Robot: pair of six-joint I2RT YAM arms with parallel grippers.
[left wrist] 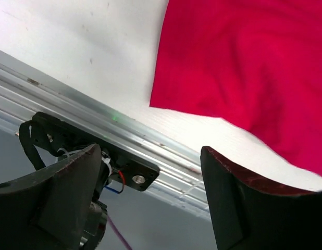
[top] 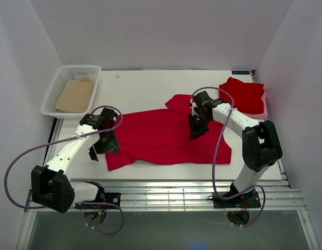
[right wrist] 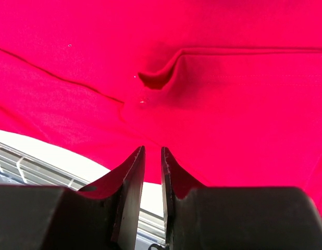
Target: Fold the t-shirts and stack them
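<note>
A red t-shirt (top: 161,135) lies spread across the table, with a corner (left wrist: 176,88) flat near the front left edge in the left wrist view. My left gripper (top: 101,148) is open above that corner, nothing between its fingers. My right gripper (top: 196,130) hovers over or rests on the shirt's right half; in the right wrist view its fingertips (right wrist: 136,161) are close together over red fabric, and whether they pinch any cloth is unclear. A small raised fold (right wrist: 161,75) lies beside them.
A white basket (top: 48,104) with brown cloth stands at the back left. Folded red cloth (top: 239,94) lies on a pink bin or pile at the back right. The back middle of the table (top: 135,88) is clear.
</note>
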